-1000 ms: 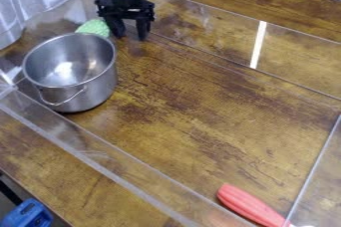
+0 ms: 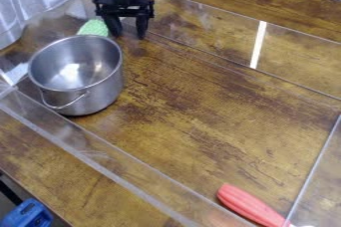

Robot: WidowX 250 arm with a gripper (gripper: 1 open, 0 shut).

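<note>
My black gripper is at the top left, low over a green object that sits behind a large steel pot. The fingers are dark and small in view, and they are apart, with nothing between them. The pot stands upright on the wooden surface at the left, and its visible interior looks empty.
A red-handled object lies at the bottom right. A blue object is at the lower left corner. Clear low walls border the wooden surface, whose middle and right are bare.
The pot has shifted slightly to the right. My gripper and the green object have hardly moved.
</note>
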